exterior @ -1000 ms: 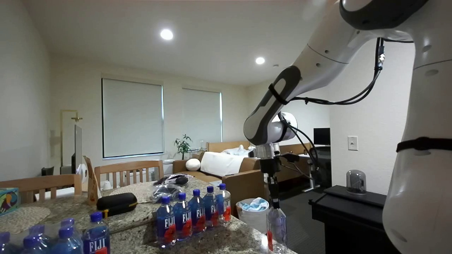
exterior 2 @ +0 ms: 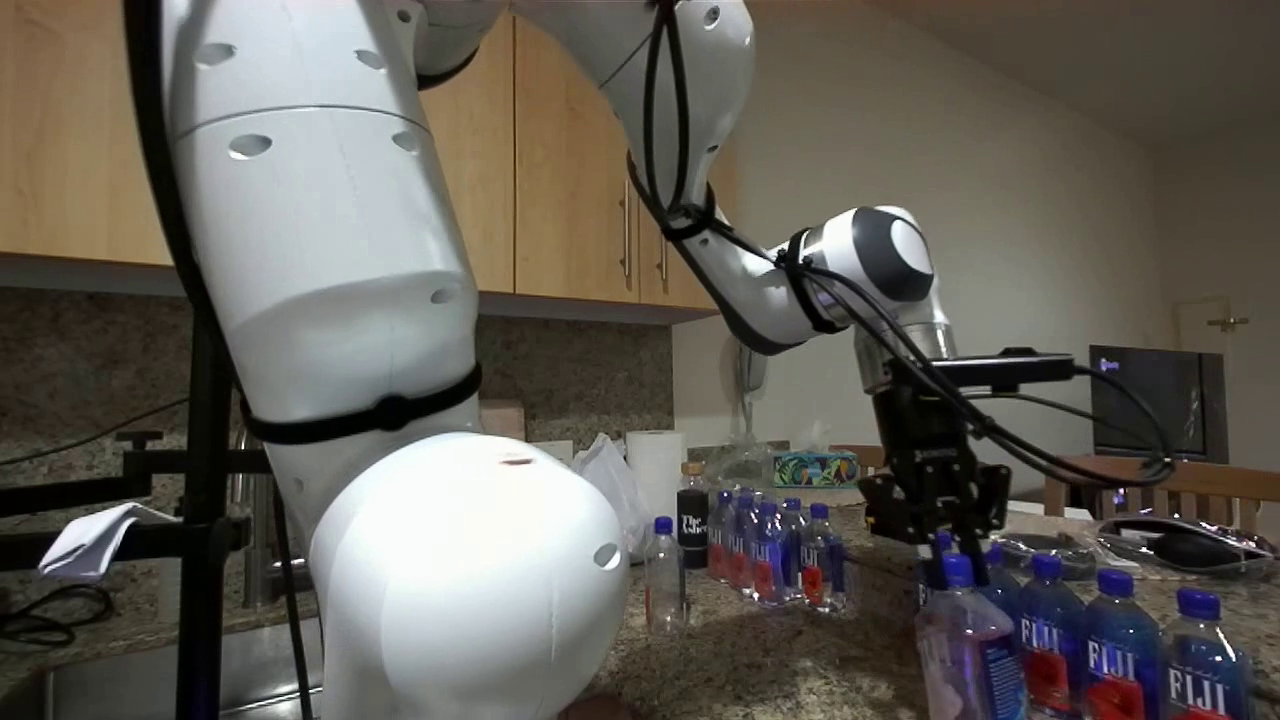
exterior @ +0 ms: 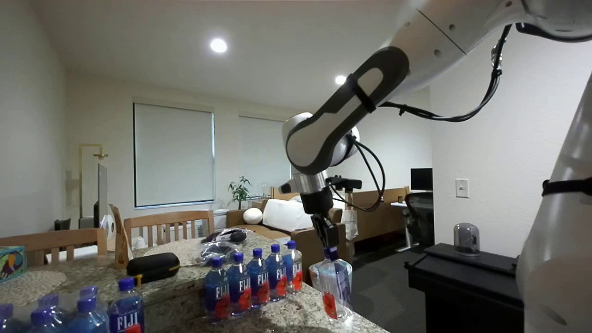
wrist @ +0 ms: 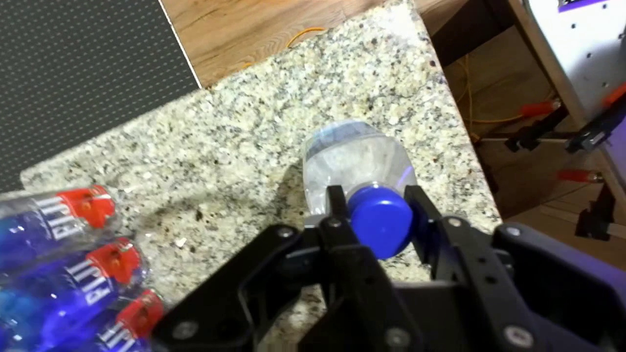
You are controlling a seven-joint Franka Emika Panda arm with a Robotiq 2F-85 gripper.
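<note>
A clear bottle with a blue cap (wrist: 381, 222) is held by its cap between the black fingers of my gripper, which is shut on it. From exterior view 1 the held bottle (exterior: 336, 288) looks empty and slightly tilted, close to the right end of a row of Fiji bottles (exterior: 258, 280). In exterior view 2, the see-through bottle (exterior 2: 969, 642) is in front of that row, below my gripper (exterior 2: 942, 528). Whether its base touches the granite counter (wrist: 246, 135) cannot be told.
Another group of Fiji bottles (exterior 2: 768, 552) stands farther back on the counter, with a single clear bottle (exterior 2: 666, 582) beside it. A black case (exterior: 153, 266) and a plastic bag (exterior: 219, 249) lie behind the row. The counter's edge (wrist: 111, 130) drops to the floor nearby.
My gripper and the bottle in it have moved left in exterior view 1, closer to the row of Fiji bottles. The bottle leans more now; the other bottles have not moved.
</note>
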